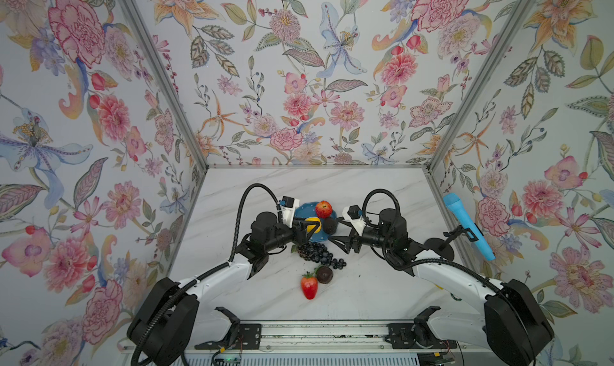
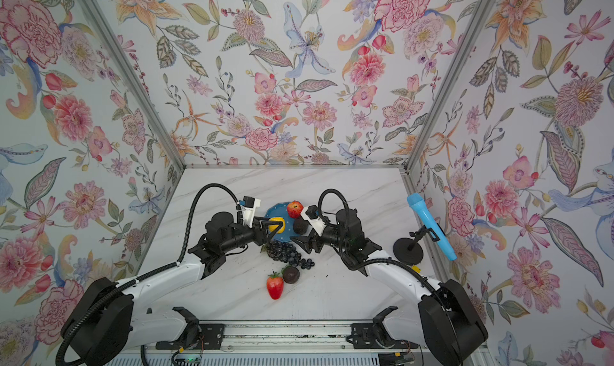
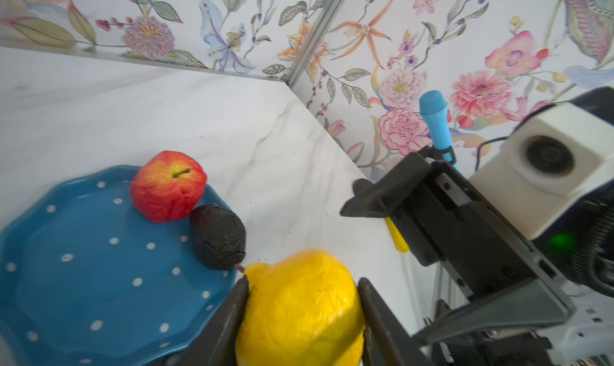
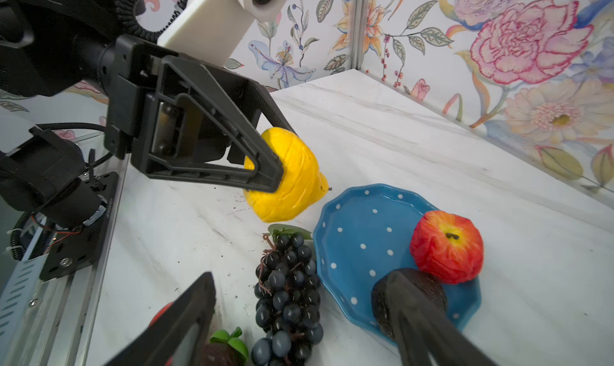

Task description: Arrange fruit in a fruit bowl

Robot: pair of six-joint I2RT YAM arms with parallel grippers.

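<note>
A yellow fruit (image 3: 300, 311) is pinched in my left gripper, which is shut on it, held above the near left side of the blue bowl (image 4: 348, 238). Inside the bowl, at its right side, lie a red-yellow apple-like fruit (image 3: 167, 185) and a dark fruit (image 3: 217, 236). My right gripper (image 1: 346, 236) hovers just right of the bowl, fingers parted and empty. On the table in front of the bowl rest black grapes (image 4: 287, 295), a strawberry (image 1: 309, 286) and a dark round fruit with green leaves (image 1: 324, 274).
A blue microphone-like object (image 1: 468, 226) on a dark stand leans at the right wall. The two grippers are close together near the bowl. Bare white table (image 1: 255, 182) lies behind the bowl, and its front right is mostly clear.
</note>
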